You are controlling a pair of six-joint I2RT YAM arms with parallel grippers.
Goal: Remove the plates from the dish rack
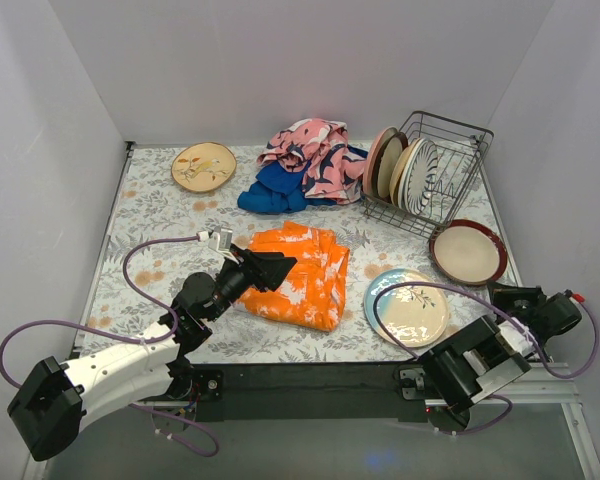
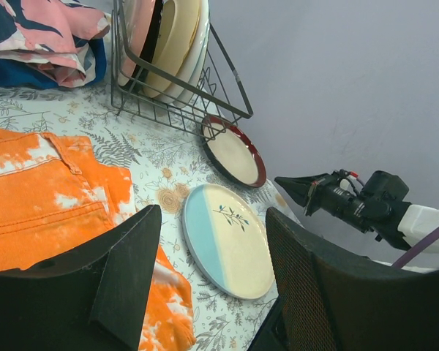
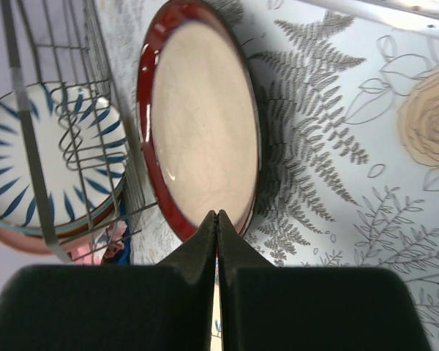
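Note:
Several plates (image 1: pixel 419 177) stand upright in the wire dish rack (image 1: pixel 450 215) at the back right. In front of the rack, a red-rimmed plate (image 1: pixel 468 252) lies on the table by the right edge. My right gripper is shut with nothing between its fingers, just off that plate's near edge. A blue and cream plate (image 1: pixel 407 308) lies flat at the front right. At the back left rests a tan plate (image 1: pixel 203 167) with a leaf pattern. My left gripper hangs open and empty near the orange cloth.
An orange and white cloth (image 1: pixel 302 283) covers the middle of the table. Pink and blue cloths (image 1: pixel 315 155) are heaped left of the rack. Bare patterned tabletop shows on the left. A wall (image 1: pixel 545 190) rises close beyond the right edge.

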